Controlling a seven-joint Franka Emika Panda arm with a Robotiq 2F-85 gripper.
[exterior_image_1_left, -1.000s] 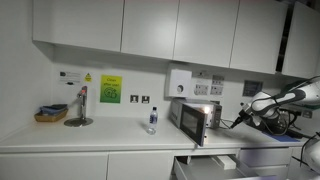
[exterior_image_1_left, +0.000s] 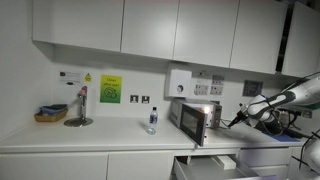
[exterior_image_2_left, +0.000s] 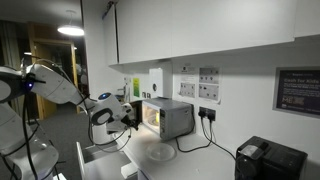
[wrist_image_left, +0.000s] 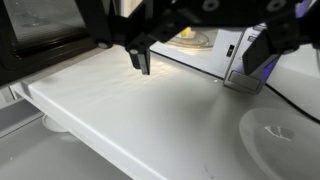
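Note:
My gripper is open above the white counter, its dark fingers well apart with nothing between them. Ahead of it, at the top of the wrist view, is the lit inside of a microwave (exterior_image_2_left: 178, 121). Its door (exterior_image_1_left: 193, 121) stands swung open. Inside the microwave sits something yellow (wrist_image_left: 187, 32) on the turntable; what it is cannot be made out. A clear round plate or lid (wrist_image_left: 283, 145) lies on the counter to the right in the wrist view. In exterior view 2 the gripper (exterior_image_2_left: 130, 118) hangs near the microwave's open front.
Below the counter a drawer (exterior_image_1_left: 212, 168) is pulled open. A water bottle (exterior_image_1_left: 152, 121), a tap (exterior_image_1_left: 82, 105) and a basket (exterior_image_1_left: 51, 113) stand farther left. A black appliance (exterior_image_2_left: 268, 160) is at the right in exterior view 2. Cables hang behind the plate.
The arm has shifted slightly near the right end of the counter. The microwave, its open door, the drawer and the bottle look unchanged.

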